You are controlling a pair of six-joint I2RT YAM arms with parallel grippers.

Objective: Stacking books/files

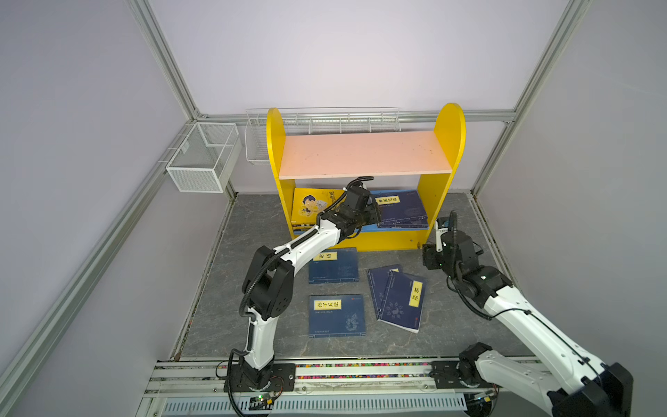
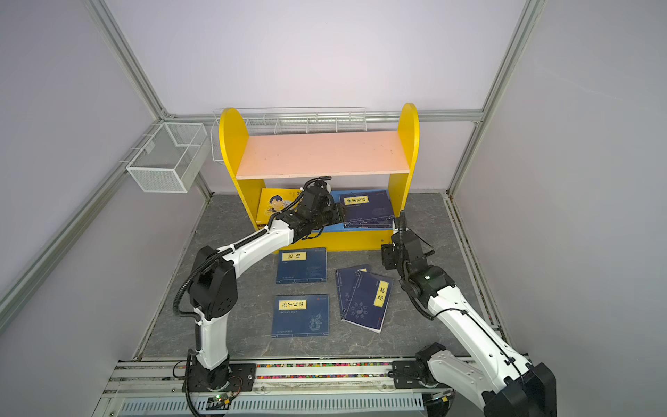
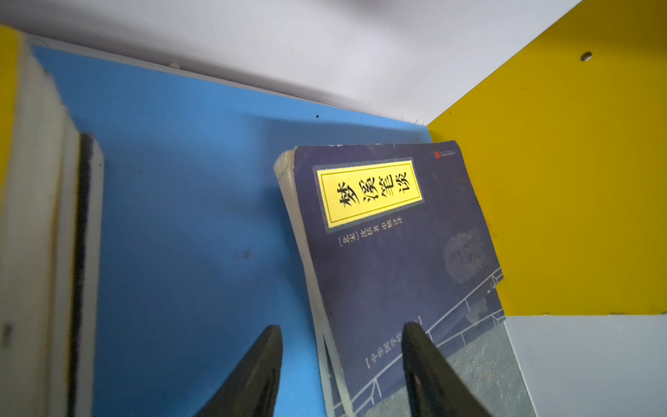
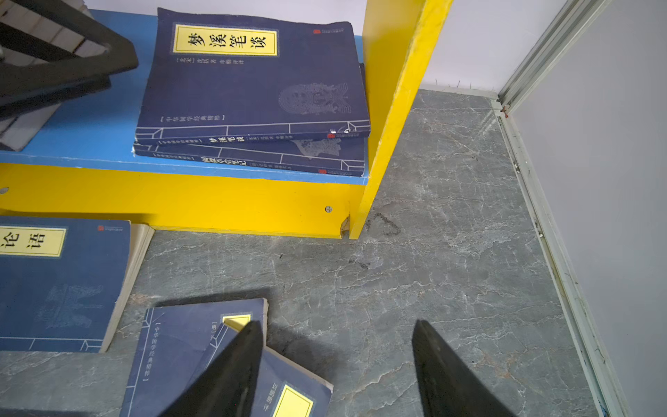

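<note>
On the right of the shelf's blue lower board (image 3: 187, 229), a dark blue book with a yellow title label (image 3: 389, 257) lies flat on another dark blue book (image 4: 278, 154). A stack topped by a yellow book (image 1: 312, 205) fills the left of that board. My left gripper is open beside the right stack, its fingers apart and empty. Out to the right of the shelf, my right gripper stands open above the floor. Below the shelf lie two blue books, a nearer one (image 1: 337, 316) and a farther one (image 1: 333, 266), plus an overlapping dark pair (image 1: 403, 302).
The shelf's yellow right side panel (image 4: 396, 104) stands beside the right stack, and its pink upper board (image 1: 364, 154) overhangs the lower one. A white wire basket (image 1: 205, 156) hangs at the left. Grey floor (image 4: 472, 278) is clear at the right.
</note>
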